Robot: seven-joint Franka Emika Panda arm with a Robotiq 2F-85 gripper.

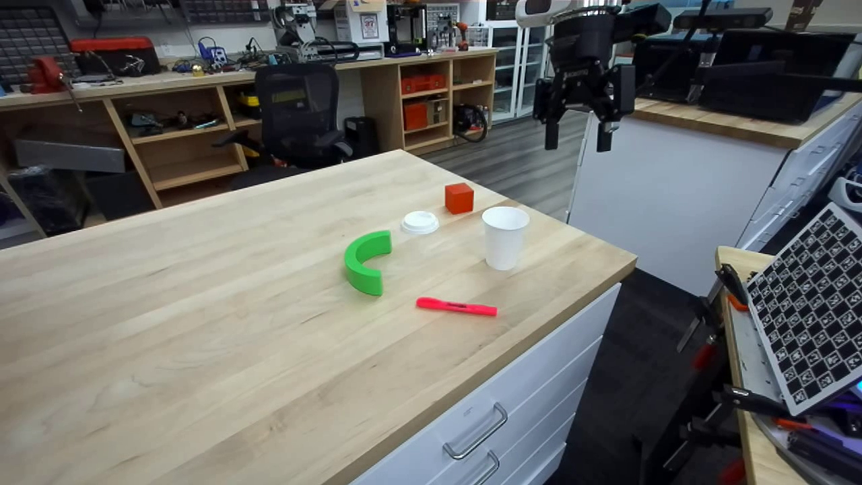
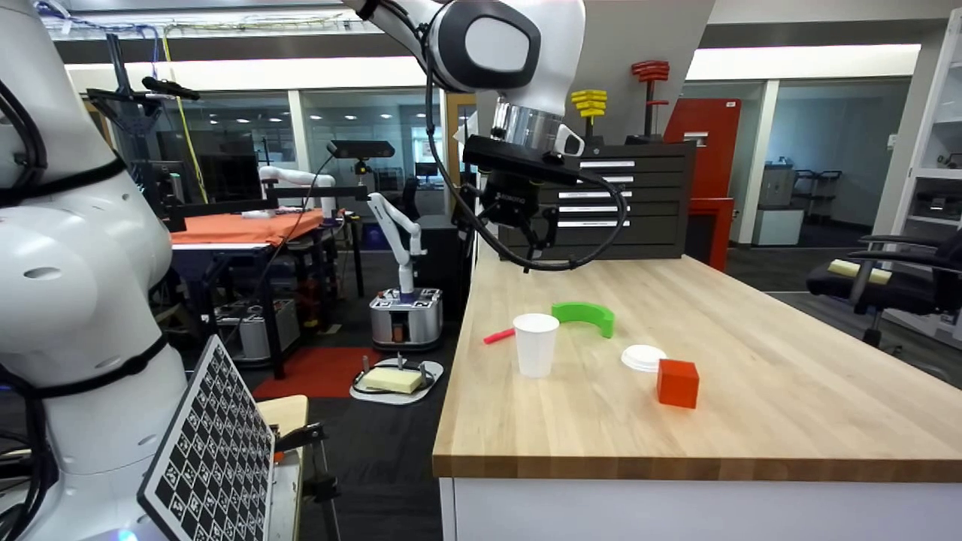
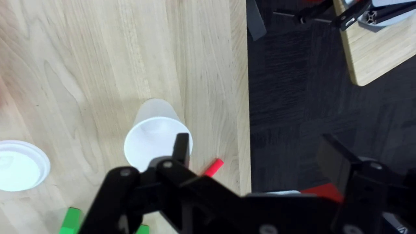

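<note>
High above the table's edge, my gripper [image 1: 578, 147] hangs open, its two fingers [image 1: 604, 137] wide apart and empty. A white paper cup [image 1: 504, 240] stands upright near that edge, mouth up. From the wrist view, one fingertip overlaps the rim of the cup [image 3: 156, 142] in the picture, though the exterior views show them well apart. On the table also lie a pink-red marker [image 1: 456, 307], a green arch block [image 1: 363, 263], a white lid [image 1: 420, 222] and an orange-red cube [image 1: 458, 198]. Most of the marker [image 3: 213, 167] is hidden behind the gripper in the wrist view.
The wooden table [image 1: 202, 323] is bare over its wide left part in exterior view 1. Beyond its edge is a drop to the dark floor. A checkered board [image 2: 216, 451] leans by the robot's base. A dark tool chest [image 2: 613, 198] stands at the table's far end.
</note>
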